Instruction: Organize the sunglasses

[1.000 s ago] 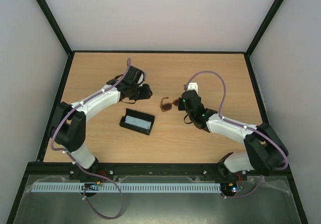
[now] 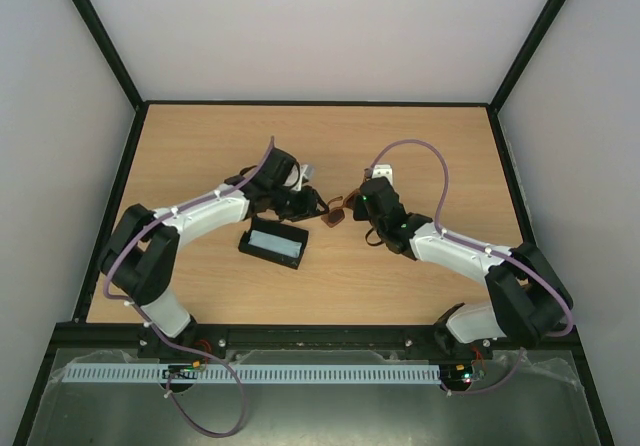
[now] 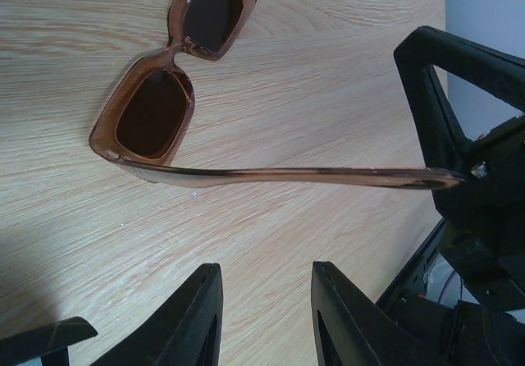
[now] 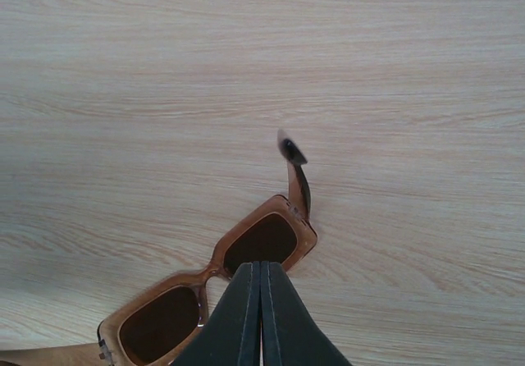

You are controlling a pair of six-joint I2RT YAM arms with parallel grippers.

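Brown sunglasses (image 2: 334,218) with dark lenses lie between the two arms, temples spread. My right gripper is shut, its fingertips together with nothing between them. The sunglasses (image 4: 261,239) are outside those fingers, beneath and beyond the tips, one temple bent up past the far lens. My left gripper stands partly open and empty, and the frame (image 3: 153,113) lies beyond its tips. A long temple crosses the left wrist view toward the black right-hand gripper body; whether they touch I cannot tell.
A black open case (image 2: 268,258) with a pale inside sits below the left gripper in the top view; its dark corner (image 3: 49,337) shows at lower left in the left wrist view. The table's far side and front middle are clear.
The left gripper has moved right toward the sunglasses. In the top view the sunglasses have turned to a steeper slant. My right gripper closed at the sunglasses but missed them.
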